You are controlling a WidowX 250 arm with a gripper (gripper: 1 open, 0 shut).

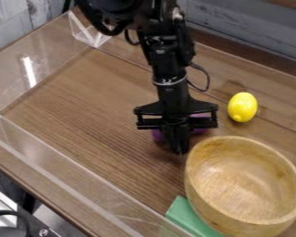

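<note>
The black gripper (177, 143) points down at the middle of the wooden tray, just above and left of a pale wooden bowl (243, 193). Its fingers look shut. A purple object (199, 130) is mostly hidden behind the gripper; whether anything is between the fingertips cannot be seen.
A yellow lemon-like object (242, 106) lies to the right. A green flat item (188, 216) shows under the bowl's left side. The left half of the tray (77, 111) is clear, bordered by clear walls.
</note>
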